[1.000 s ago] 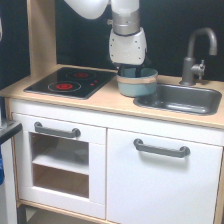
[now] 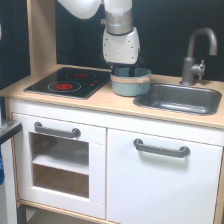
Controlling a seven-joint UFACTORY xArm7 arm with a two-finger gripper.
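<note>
A grey-blue pot (image 2: 131, 87) stands on the wooden counter (image 2: 90, 105), in the space between the black stovetop and the sink. Over the pot's left and back part hangs my white gripper (image 2: 121, 71), pointing down, with its dark fingers at the pot's rim. The fingertips are small and dark against the pot, so whether they are apart or closed on the rim cannot be made out.
To the left lies the black stovetop (image 2: 68, 84) with red-ringed burners, its surface bare. On the right are a sink (image 2: 180, 97) and a tall grey faucet (image 2: 192, 62). White cabinet doors with grey handles form the front below.
My gripper and the pot have both shifted a little to the left, toward the stovetop. The pot looks to stay at about the same height.
</note>
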